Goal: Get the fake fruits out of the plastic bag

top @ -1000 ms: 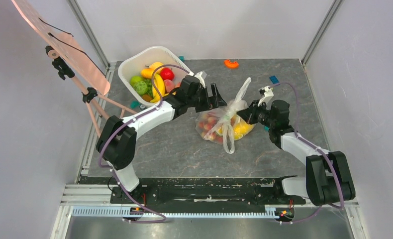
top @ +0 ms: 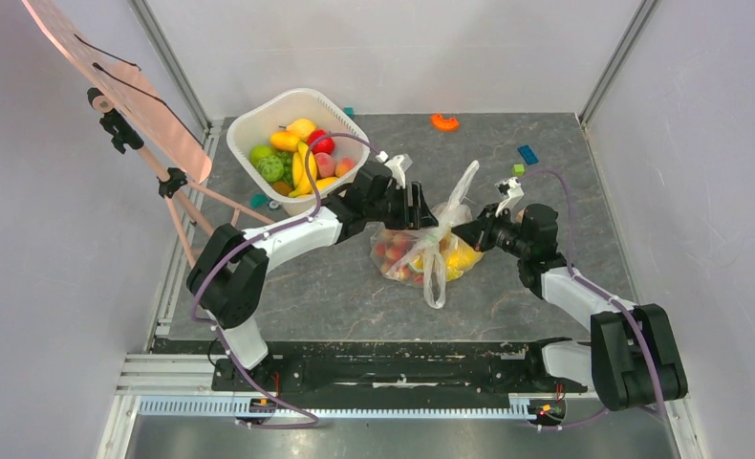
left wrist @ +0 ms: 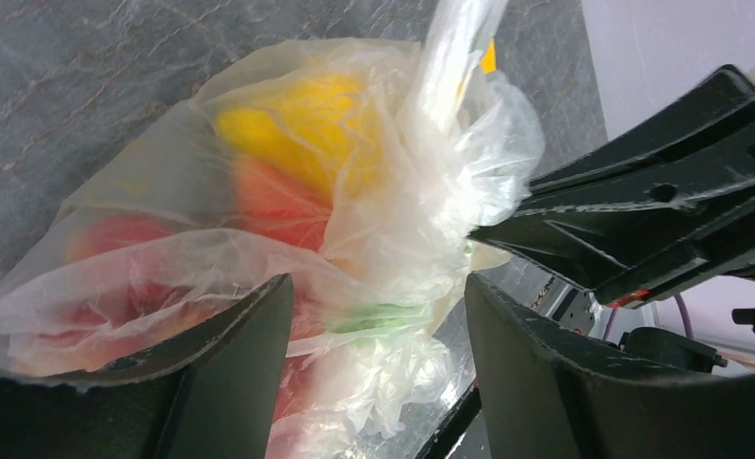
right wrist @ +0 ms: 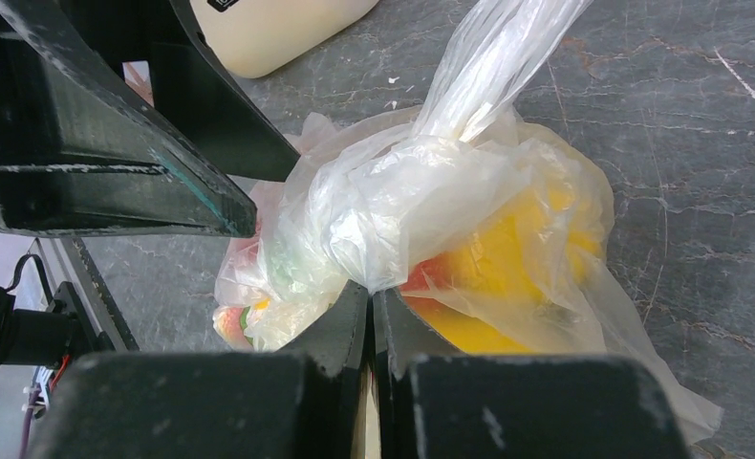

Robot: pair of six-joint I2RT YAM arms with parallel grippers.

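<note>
A clear plastic bag (top: 408,260), knotted at its top, lies mid-table with red and yellow fake fruits (top: 461,256) inside. My right gripper is shut, its tips pinching a fold of film just under the knot (right wrist: 374,206). From the other side, my left gripper stands part open at the knot; crumpled plastic shows between and beyond its fingers. Whether those fingers touch the film I cannot tell. Blurred through the film in the left wrist view are a yellow fruit (left wrist: 302,129) and a red one (left wrist: 130,253).
A white basket (top: 249,113) full of fruits and vegetables stands at the back left, close to my left forearm. An orange curved piece (top: 444,122), a blue block (top: 528,154) and a green block (top: 518,169) lie toward the back. The front of the table is bare.
My left gripper has moved right and toward the front, up to the knot, and its fingers have drawn closer together. The bag and right gripper have shifted slightly left and frontward together.
</note>
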